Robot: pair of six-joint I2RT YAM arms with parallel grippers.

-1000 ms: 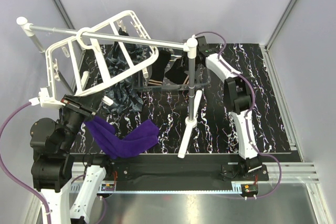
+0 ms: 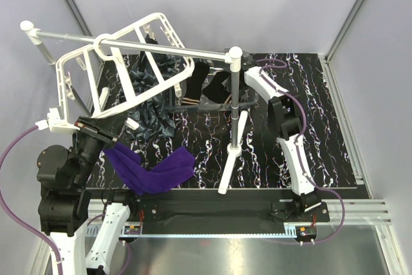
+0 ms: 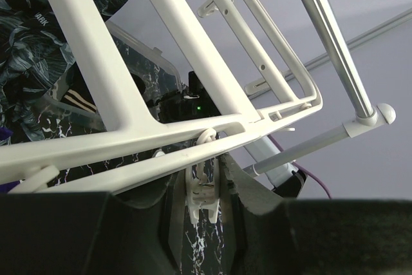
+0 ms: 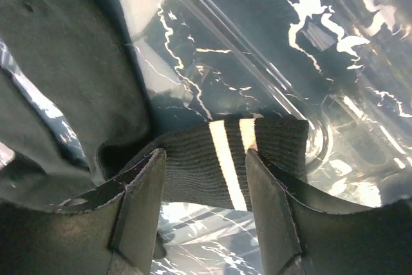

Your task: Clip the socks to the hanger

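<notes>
The white clip hanger [image 2: 132,88] hangs from the rack's top bar. My left gripper is shut on a clip on the hanger's near edge. Dark socks with pale stripes [image 2: 215,85] lie in a clear tray [image 2: 199,107] under the rack. In the right wrist view my right gripper is open over a striped sock [image 4: 283,146], a finger on either side of its stripes; whether it touches cannot be told. Another dark sock [image 4: 71,62] lies beside it.
The rack's upright [image 2: 235,120] stands between my arms. Crumpled dark patterned cloth [image 2: 154,120] lies left of the tray, purple cloth [image 2: 161,175] nearer the front. The marble mat is clear at the right.
My right arm has shifted slightly leftward over the tray in the top view. The left arm and hanger show no visible change.
</notes>
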